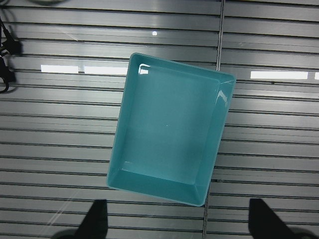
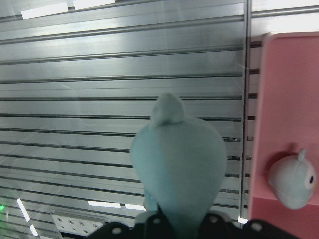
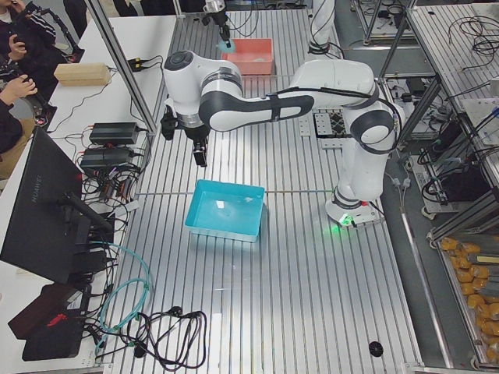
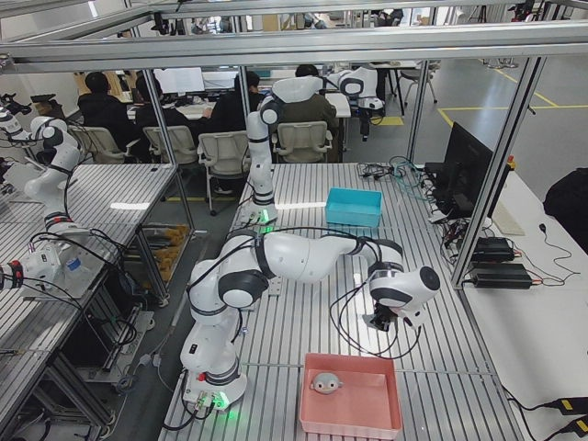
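My right gripper is shut on a pale blue plush toy [image 2: 177, 164], held over the slatted table beside a pink bin [image 2: 281, 84]. A second pale plush toy [image 2: 291, 184] with a dark eye lies inside that bin, also seen in the camera right view [image 4: 326, 383]. My left gripper hangs over the table near an empty turquoise bin [image 1: 169, 124], fingertips wide apart with nothing between them.
A monitor [image 3: 47, 202] and power bricks stand along the side desk. Loose cables [image 3: 171, 335] lie on the table near the turquoise bin. The table round both bins is mostly clear.
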